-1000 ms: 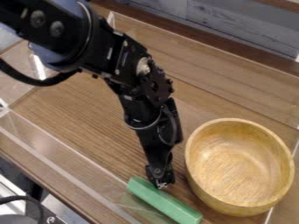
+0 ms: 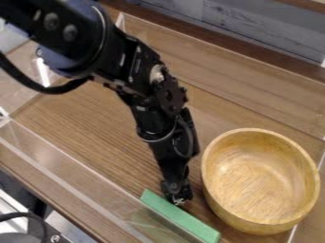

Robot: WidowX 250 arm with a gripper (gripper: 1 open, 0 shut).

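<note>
The black arm reaches down from the upper left to its gripper (image 2: 176, 190), which is low over the table just behind a green bar-like object (image 2: 181, 218). The gripper stands open; whether its tips touch the green object is hard to tell. A large tan bowl (image 2: 260, 195) sits just right of the gripper.
The wooden table (image 2: 241, 95) is clear behind the bowl and to the left of the arm. A clear plastic edge runs along the lower left, and black cables lie in the bottom left corner. A grey panel stands at the back.
Over the last second the arm has shifted very slightly, its upper part a little to the right. The green object and bowl look nearly the same.
</note>
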